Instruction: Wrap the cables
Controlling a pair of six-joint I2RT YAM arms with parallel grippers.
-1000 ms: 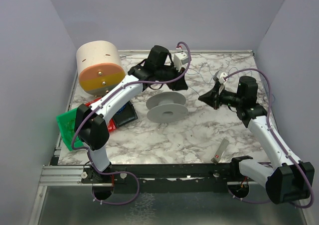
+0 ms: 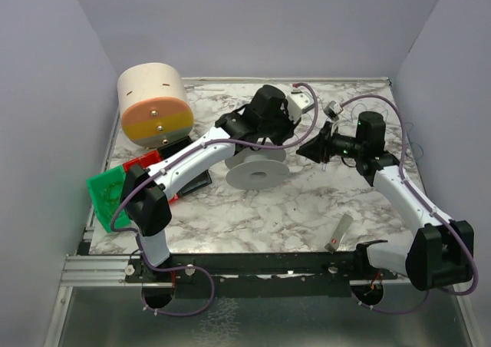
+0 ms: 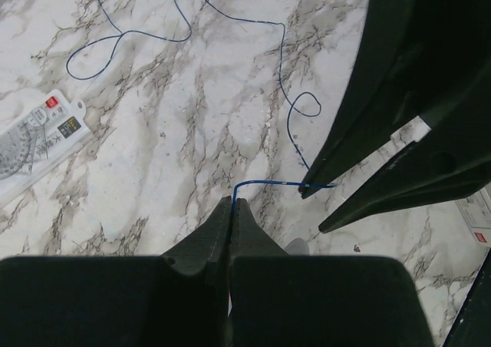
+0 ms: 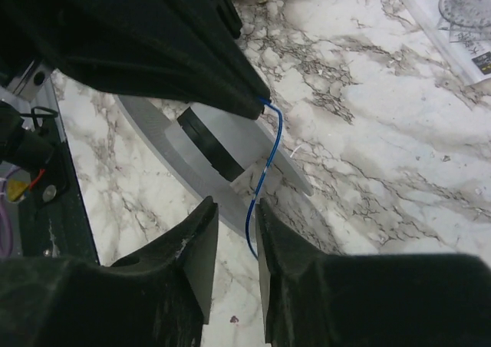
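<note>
A thin blue cable (image 3: 265,182) runs from the tips of my left gripper, which is shut on it, across to the right gripper's fingertips. Beyond them it trails in loose loops over the table. My right gripper has its fingers parted; the cable passes close by one of them, and no grip on it shows. In the top view, the left gripper (image 2: 281,140) hangs over the back of the pale spool (image 2: 258,174), with the right gripper (image 2: 311,155) close by on its right. No cable can be made out on the visible part of the spool's core (image 4: 226,128).
Green and red bins (image 2: 106,197) and a black tray (image 2: 193,184) stand to the left. Behind them is a large cream-and-orange cylinder (image 2: 156,105). A clear packet of rulers (image 3: 42,143) lies on the marble top. The front middle is clear, apart from a small grey strip (image 2: 339,232).
My left gripper has moved right and slightly toward the front, closer to the right gripper. The right gripper's fingers have parted from their closed stance. The spool has stayed in place.
</note>
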